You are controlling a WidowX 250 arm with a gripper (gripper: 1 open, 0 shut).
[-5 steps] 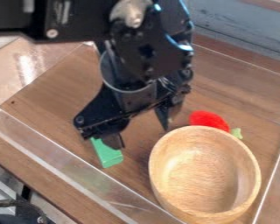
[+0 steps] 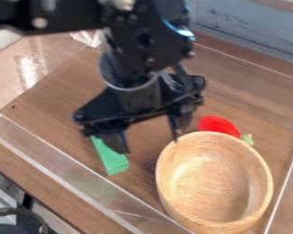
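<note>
My black gripper (image 2: pixel 146 133) hangs over the middle of the wooden board, fingers open and pointing down. Below and left of it lies a green block (image 2: pixel 113 161), partly behind a finger. A red pepper-like object (image 2: pixel 216 126) with a green stem lies right of the gripper, behind a round wooden bowl (image 2: pixel 214 190). The bowl is empty and stands at the right front of the board.
A clear plastic edge (image 2: pixel 76 175) runs along the front left of the board (image 2: pixel 63 101). A pale wall (image 2: pixel 247 37) stands at the back. The board's left part is clear.
My gripper has shifted slightly over the last second, uncovering a little more of the green block. The objects have stayed in place.
</note>
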